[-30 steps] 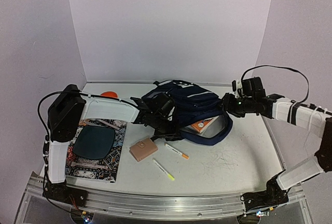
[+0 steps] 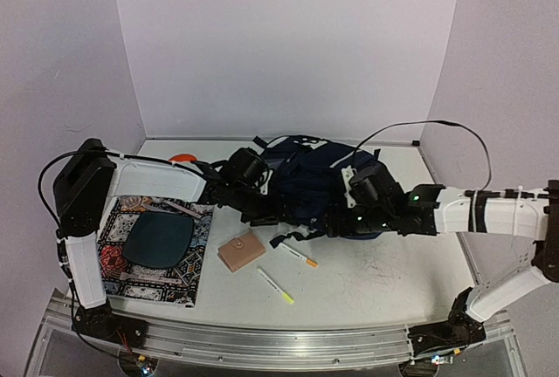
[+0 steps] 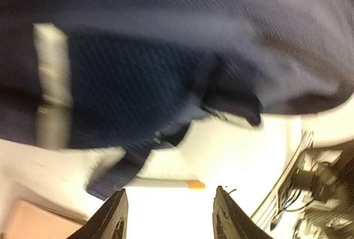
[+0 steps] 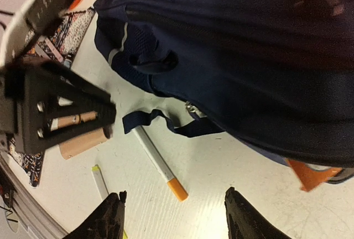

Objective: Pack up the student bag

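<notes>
The navy backpack point(image 2: 306, 176) lies toward the back middle of the table, its front flap low over the opening. In the right wrist view an orange-and-white item point(image 4: 311, 173) peeks out from under the flap's edge. My left gripper is open at the bag's left front, with nothing between its fingers. At the bag's front right my right gripper is open and empty too. An orange-capped marker point(image 2: 300, 256) lies in front, one end beneath a bag strap point(image 4: 191, 128). Nearer the front edge is a yellow-tipped marker point(image 2: 275, 285).
A tan wallet point(image 2: 241, 250) lies left of the markers. At the left, a dark green flat case point(image 2: 158, 240) rests on a patterned mat or folder point(image 2: 131, 291). Something orange point(image 2: 183, 158) sits behind the left arm. The front right of the table is clear.
My right gripper has moved left and down across the bag's front. The flap now covers the opening where the orange-and-white item showed. The left gripper moved left.
</notes>
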